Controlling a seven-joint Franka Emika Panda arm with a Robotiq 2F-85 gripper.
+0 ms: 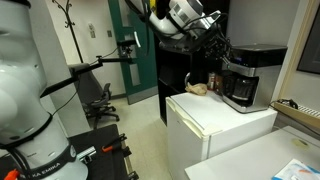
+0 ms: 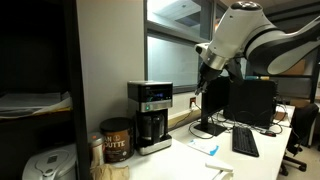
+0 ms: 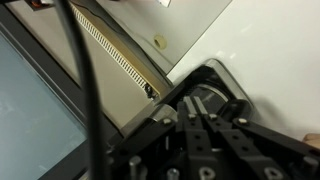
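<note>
My gripper point(image 1: 228, 62) hangs above the white counter, close to the left side of the black-and-silver coffee maker point(image 1: 255, 75). In the second exterior view the gripper point(image 2: 200, 87) appears in the air to the right of the coffee maker point(image 2: 150, 98), whose dark carafe point(image 2: 154, 126) sits in its base. In the wrist view the fingertips point(image 3: 200, 107) are together over a dark, round-cornered surface, and nothing shows between them. Whether the fingers touch that surface cannot be told.
A tan object point(image 1: 196, 89) lies on the counter point(image 1: 205, 110) left of the coffee maker. A dark canister point(image 2: 117, 138) and a grey appliance point(image 2: 50, 163) stand along the counter. Monitor and keyboard point(image 2: 244, 140) occupy the far right.
</note>
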